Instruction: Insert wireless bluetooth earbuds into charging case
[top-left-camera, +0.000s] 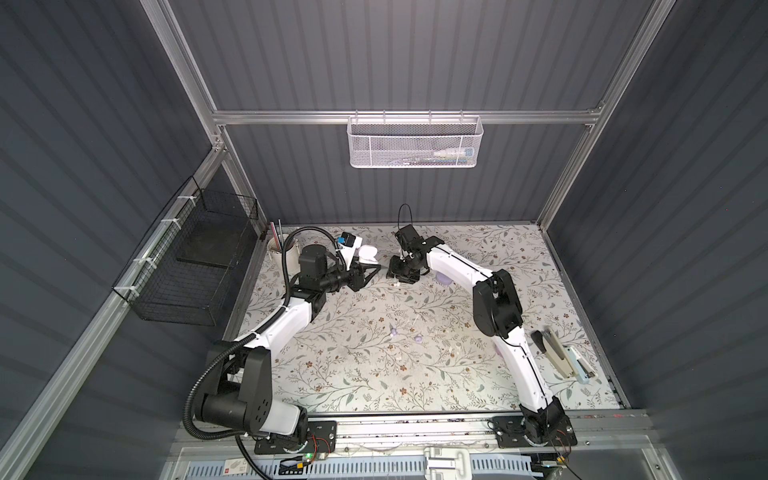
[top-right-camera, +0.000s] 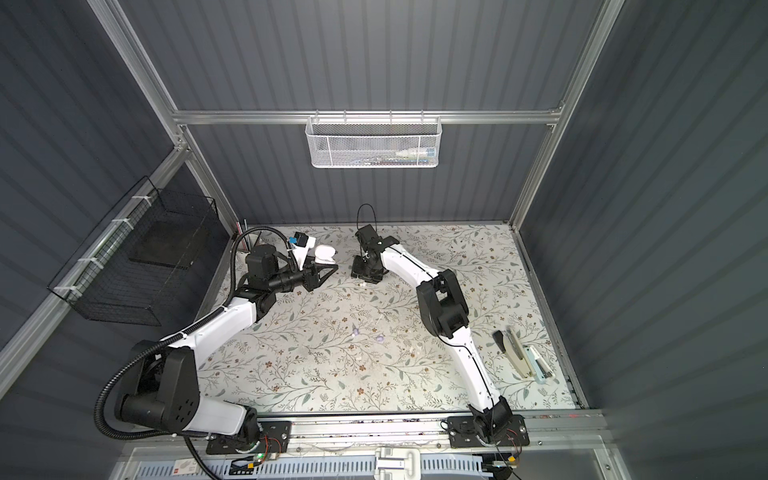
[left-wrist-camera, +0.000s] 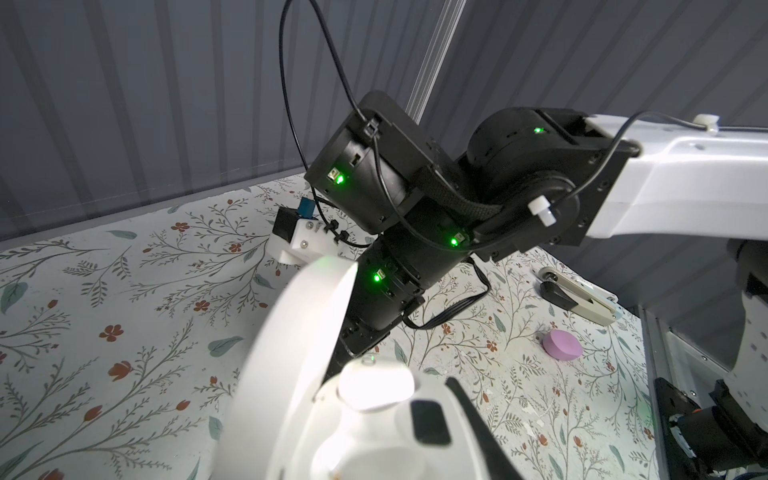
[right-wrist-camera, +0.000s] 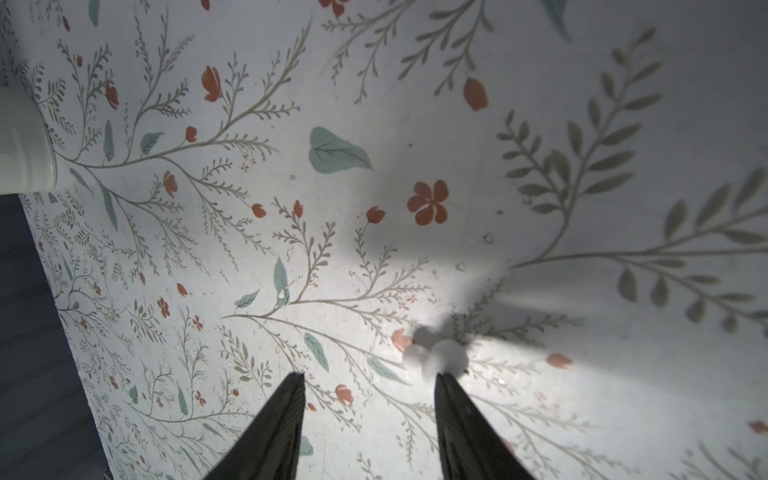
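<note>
The white charging case (left-wrist-camera: 388, 436) stands with its lid (left-wrist-camera: 292, 364) raised, large and blurred in the left wrist view; whether a bud sits inside I cannot tell. My left gripper (top-left-camera: 373, 270) is shut on this case (top-left-camera: 368, 253), above the back part of the table. On the tabletop lies a white earbud (right-wrist-camera: 441, 360), in the right wrist view by the tip of the right-hand finger. My right gripper is over it with its fingers apart and nothing visibly clamped between them. From above, that earbud (top-left-camera: 397, 284) shows as a small white spot.
Two small lilac items (top-left-camera: 393, 329) (top-left-camera: 417, 337) lie mid-table. A pink round object (left-wrist-camera: 562, 345) and some beige and pale-blue tools (top-left-camera: 564, 353) are at the right. A pen cup (top-left-camera: 284, 254) stands back left. The front of the table is mostly clear.
</note>
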